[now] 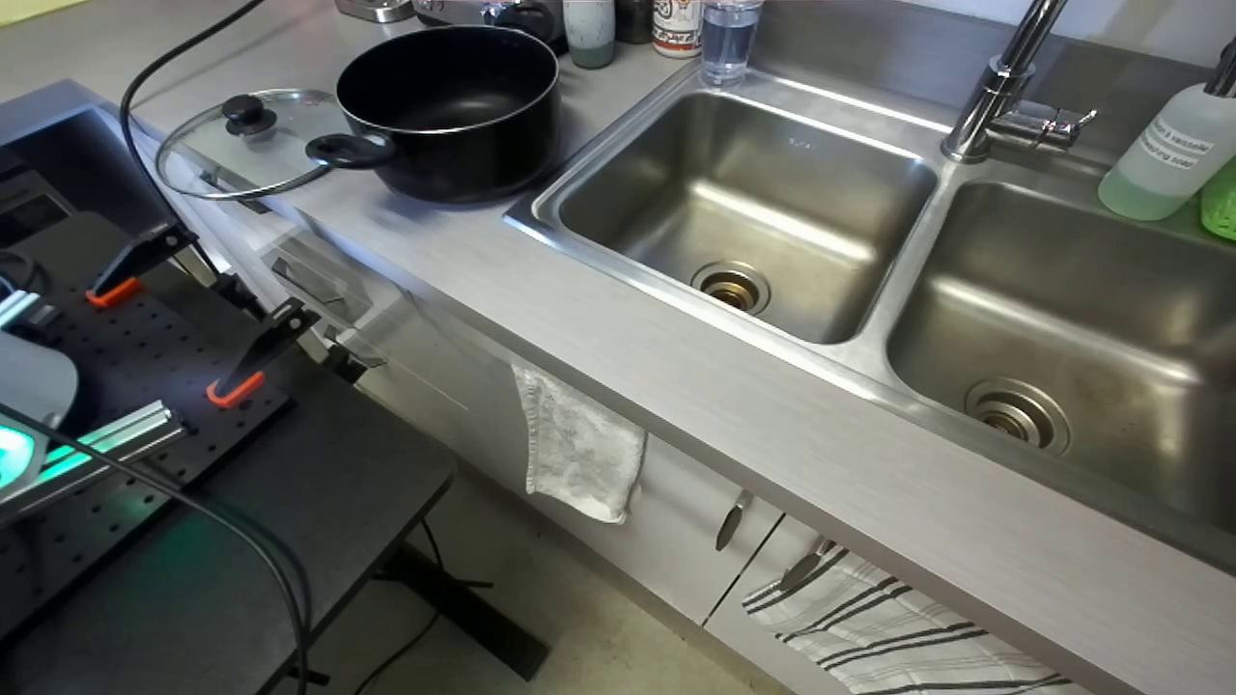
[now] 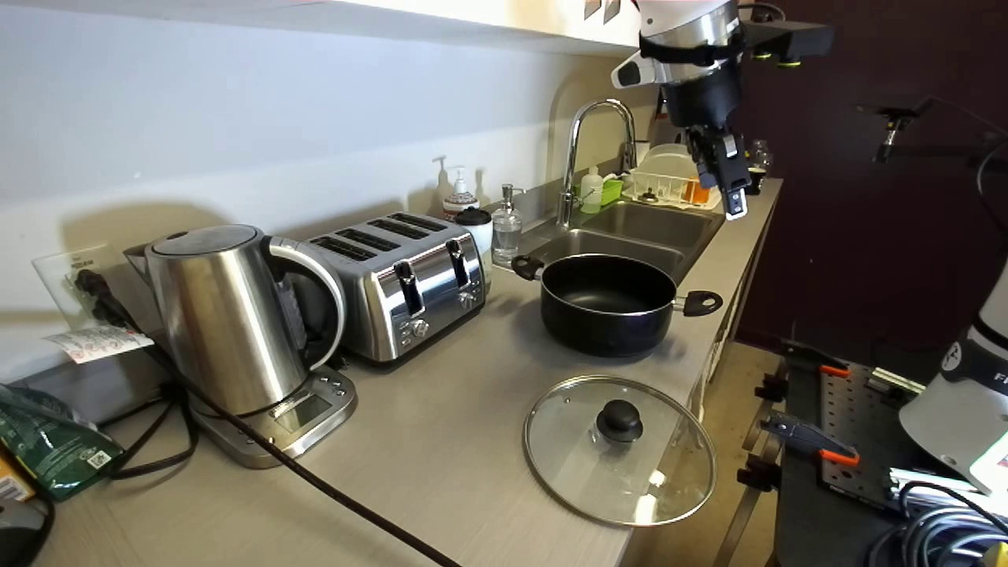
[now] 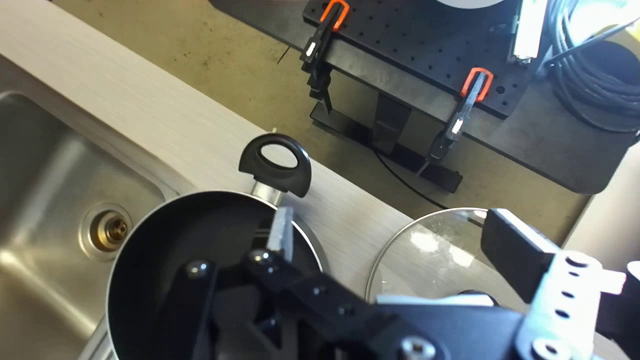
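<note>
A black two-handled pot (image 2: 605, 326) stands uncovered on the counter, and its inside looks empty. In front of it lies a glass lid (image 2: 567, 444) with a black knob, its edge reaching over the counter's front. My gripper (image 2: 732, 194) hangs in the air above the pot and lid. From the wrist view its fingers (image 3: 517, 255) are spread wide apart, so it is open and empty. Below them show the pot's handle (image 3: 303, 174) and part of the lid (image 3: 399, 264). The gripper is outside exterior view 1.
A double steel sink (image 1: 649, 290) with a faucet (image 1: 997, 104) adjoins the pot. At the back of the counter stand a toaster (image 2: 378, 264) and a kettle (image 2: 227, 321), and a black cable crosses the counter. A dark table with clamps (image 1: 255, 347) faces the counter across a gap.
</note>
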